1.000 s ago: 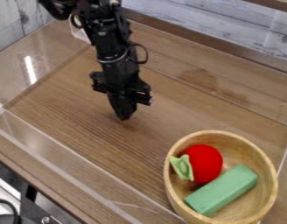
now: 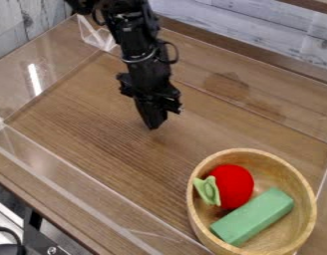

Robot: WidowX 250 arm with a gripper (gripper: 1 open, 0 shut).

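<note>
The black robot arm reaches down from the top centre, and its gripper [image 2: 155,118] hangs over the middle of the wooden table [image 2: 87,159], shut, with nothing visible between its fingers. At the lower right a wooden bowl [image 2: 203,224] holds a red round object with green leaves [image 2: 231,187], like a strawberry or tomato, and a green block [image 2: 251,217]. The gripper is above and left of the bowl, apart from it.
Most of the tabletop around the gripper is bare. A pale wall borders the back and upper left. A dark cable shows at the lower left corner, beyond the table's edge.
The gripper now sits slightly higher, a little farther back than about a second ago. The bowl and its contents have not moved.
</note>
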